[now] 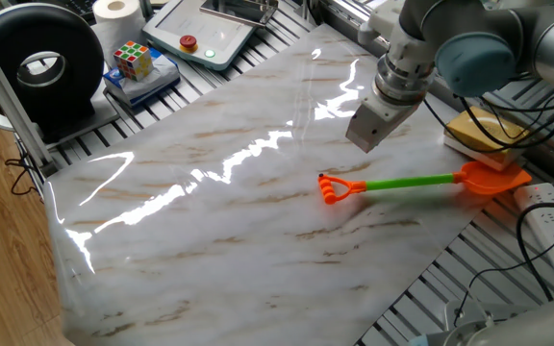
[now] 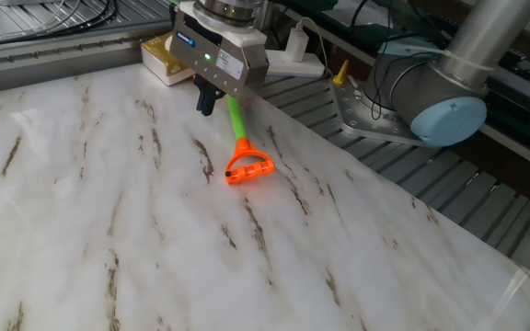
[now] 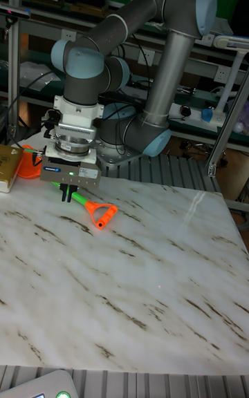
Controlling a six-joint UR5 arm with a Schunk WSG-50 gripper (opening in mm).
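A toy shovel with an orange D-shaped handle (image 1: 338, 188), a green shaft (image 1: 407, 182) and an orange blade (image 1: 491, 179) lies on the marble-patterned sheet. My gripper (image 2: 207, 106) hangs over the table near the shaft, pointing down. Its dark fingers (image 3: 64, 194) stand close together under the middle of the grey body, and nothing shows between them. In exterior view 1 the body hides the fingers. Exterior view 2 shows the green shaft (image 2: 236, 118) running behind the gripper, with the handle (image 2: 249, 168) nearer the camera.
Beside the blade sits a yellow-and-white box (image 1: 484, 135); a white power strip (image 1: 551, 223) with cables lies off the sheet's edge. A Rubik's cube (image 1: 134, 60) rests on a blue-white packet far left. Most of the sheet is bare.
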